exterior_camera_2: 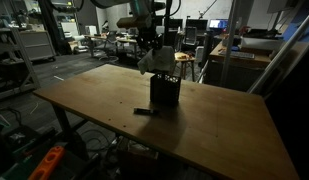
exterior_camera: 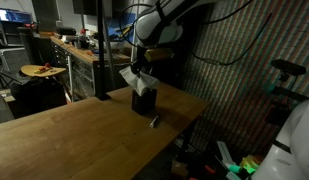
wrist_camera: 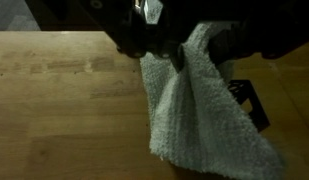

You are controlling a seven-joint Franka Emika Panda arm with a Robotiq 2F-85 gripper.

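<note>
A whitish cloth (wrist_camera: 199, 110) hangs from my gripper, which is shut on it in the wrist view. In exterior view 1 the cloth (exterior_camera: 142, 80) hangs in front of and over the upper part of a black box (exterior_camera: 144, 102) on the wooden table. From the other side, exterior view 2 shows the cloth (exterior_camera_2: 157, 61) just above the black box (exterior_camera_2: 165, 90), with my gripper (exterior_camera_2: 152, 46) over it. Whether cloth and box touch, I cannot tell. Part of the box's dark openwork side (wrist_camera: 250, 103) shows beside the cloth in the wrist view.
A small dark object (exterior_camera_2: 146, 111) lies on the table near the box; exterior view 1 shows that object (exterior_camera: 155, 122) too. Much of the wooden tabletop (exterior_camera: 74, 140) is bare. A dark post (exterior_camera: 101, 50) stands beyond the table.
</note>
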